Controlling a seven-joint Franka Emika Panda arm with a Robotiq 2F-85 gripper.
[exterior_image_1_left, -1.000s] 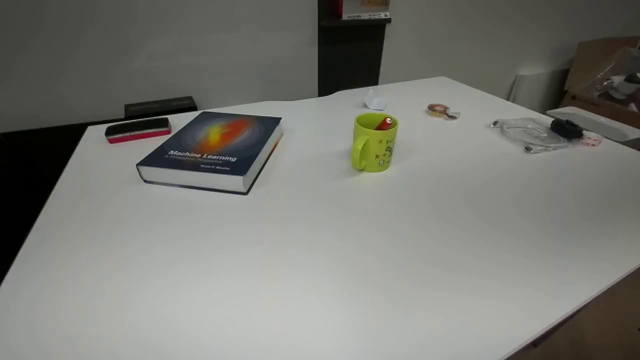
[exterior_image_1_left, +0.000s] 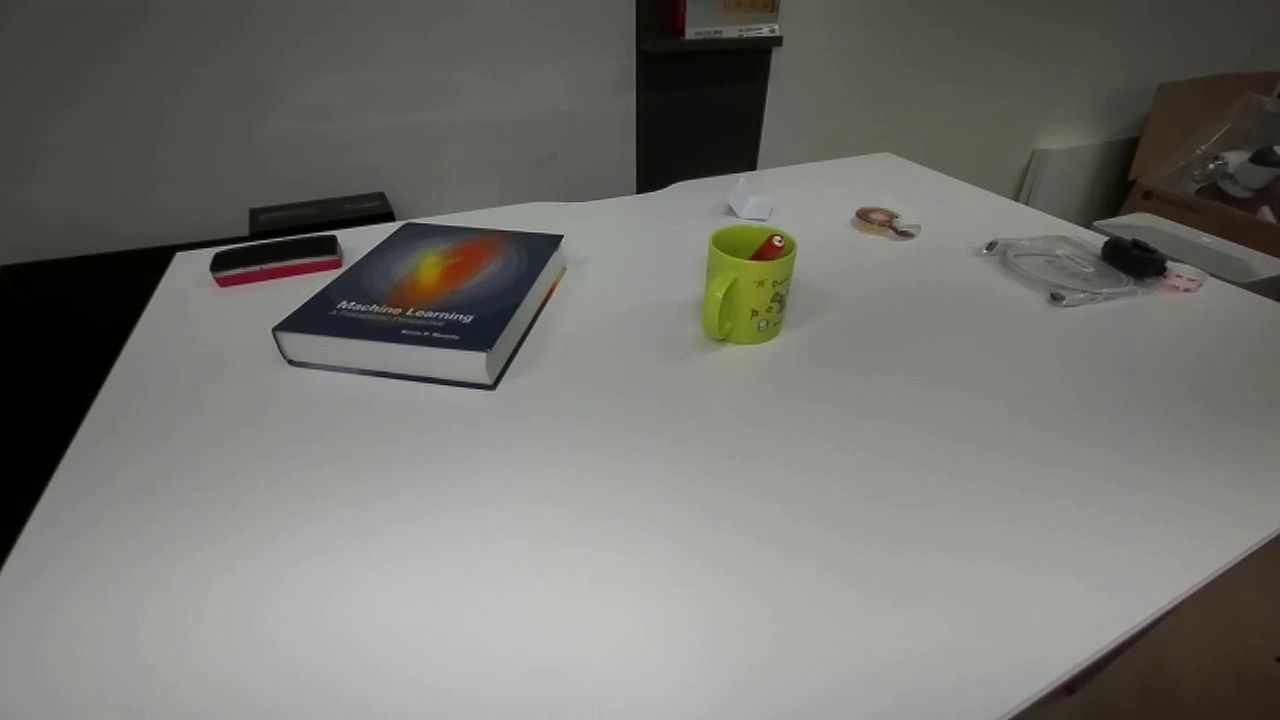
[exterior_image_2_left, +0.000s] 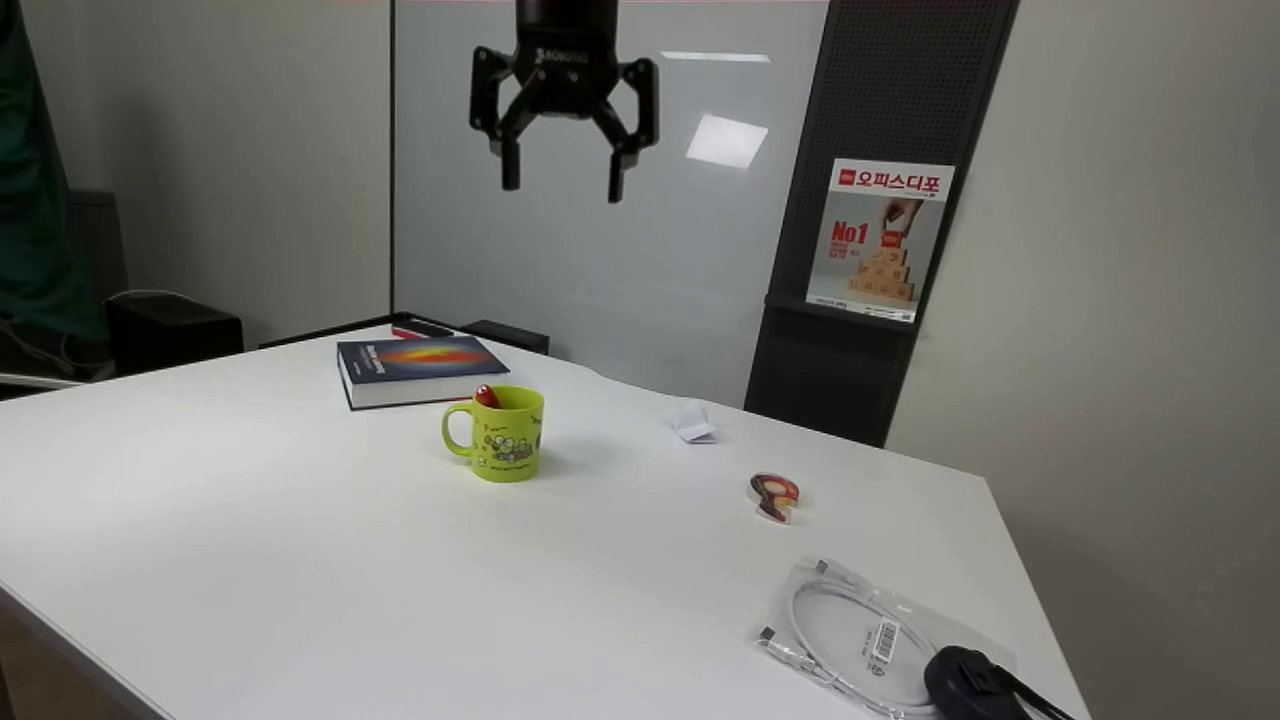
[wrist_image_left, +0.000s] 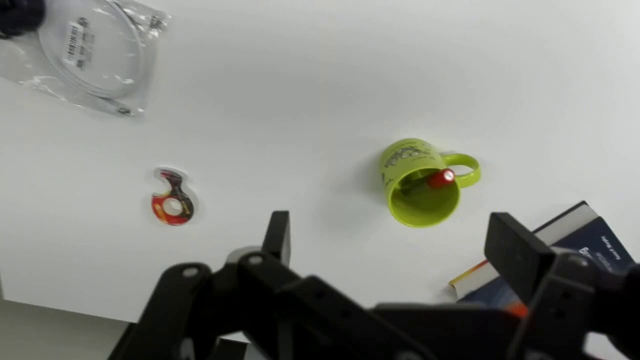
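High above the white table, my gripper (exterior_image_2_left: 563, 180) stands open with nothing between its fingers (exterior_image_2_left: 511, 164). Below it, a lime-green mug (exterior_image_1_left: 746, 300) stands upright, its handle toward the lower left in exterior view 1. A red-capped marker (wrist_image_left: 441, 178) leans inside the mug, most of its body hidden there. A thick dark-blue book (exterior_image_1_left: 420, 288) titled Machine Learning lies flat to the mug's left. In the wrist view the mug (wrist_image_left: 420, 186) appears beyond the fingertips (wrist_image_left: 276, 231), well apart from them, and the book is partly covered by one finger.
A tape dispenser (exterior_image_2_left: 777, 494), a folded white paper (exterior_image_2_left: 692, 422) and a bagged white cable (exterior_image_2_left: 858, 636) with a black item (exterior_image_2_left: 974, 684) lie along the far side. A black-and-red eraser (exterior_image_1_left: 276, 258) sits left of the book. The table's near half (exterior_image_1_left: 540, 540) is clear.
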